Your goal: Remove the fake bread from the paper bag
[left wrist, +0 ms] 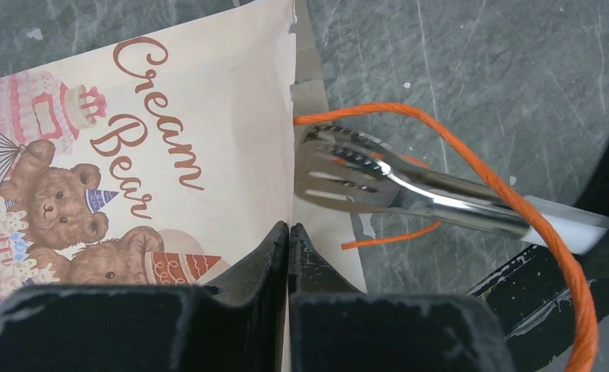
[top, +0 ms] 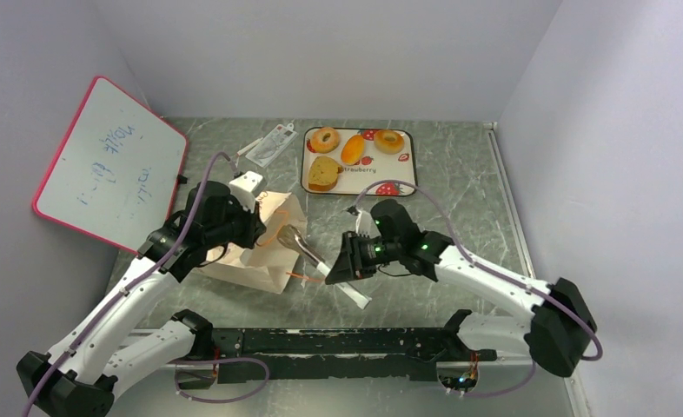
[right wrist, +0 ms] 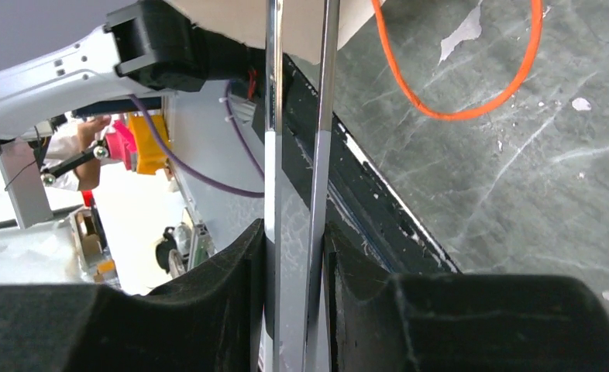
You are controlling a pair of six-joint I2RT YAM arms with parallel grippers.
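The paper bag [top: 247,265] lies at the left of the table, its orange handles out. My left gripper is shut on its rim in the left wrist view. My right gripper grips metal tongs [right wrist: 321,101], whose slotted head [left wrist: 348,170] is at the bag's mouth. The bag's inside is hidden from view.
A strawberry tray [top: 381,174] at the back holds several fake breads [top: 351,149]. A whiteboard [top: 103,174] leans at the left, a card package [top: 273,145] lies beside the tray, and the right of the table is clear.
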